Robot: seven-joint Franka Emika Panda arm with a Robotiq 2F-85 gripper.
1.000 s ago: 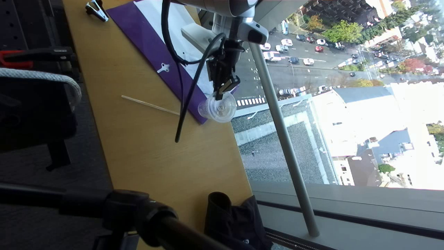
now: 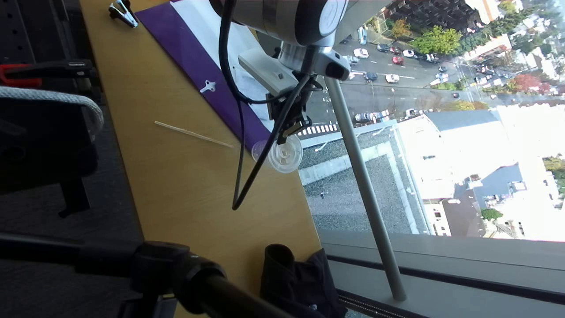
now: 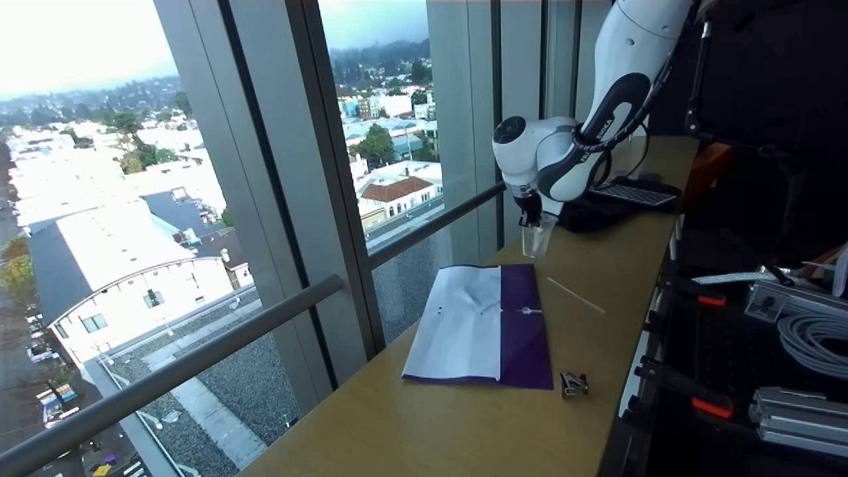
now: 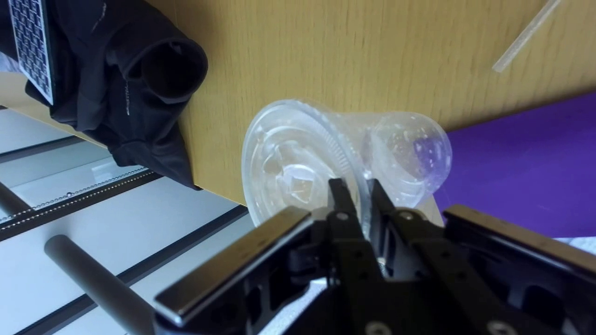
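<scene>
A clear plastic cup with a clear lid (image 4: 299,181) is in my gripper. The fingers, shut, pinch the rim where lid and cup meet. In the wrist view the cup's body (image 4: 410,148) extends to the right, away from the lid. From the second exterior view, the cup (image 3: 537,238) hangs below my gripper (image 3: 530,219) beside the window edge; whether its base touches the table cannot be told. The first exterior view shows the lid (image 2: 286,154) from above, just past the fingertips.
A purple and white folder (image 3: 526,338) lies close to the cup, with a thin clear straw (image 2: 193,133) nearby. Dark cloth (image 2: 296,281) lies farther along the table beside a keyboard (image 3: 636,193). A small clip (image 3: 573,385) sits past the folder. Bare wood separates cup and cloth.
My gripper and the cup have shifted together a little down the picture in the first exterior view, toward the dark cloth and off the folder's corner. The straw and folder have stayed put.
</scene>
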